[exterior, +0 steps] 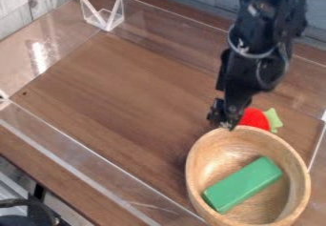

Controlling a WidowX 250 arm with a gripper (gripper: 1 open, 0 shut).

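My black gripper [230, 115] hangs open over the back rim of a wooden bowl [204, 180], just left of a red object with a green top [253, 119], likely a toy strawberry, which it partly hides. A green block [243, 184] lies inside the bowl. Nothing shows between the fingers, though they are blurred.
Clear plastic walls border the wooden surface [114, 96], with a clear bracket [102, 15] at the back left. The middle and left of the surface are bare. A black cable or fixture is at the bottom left edge.
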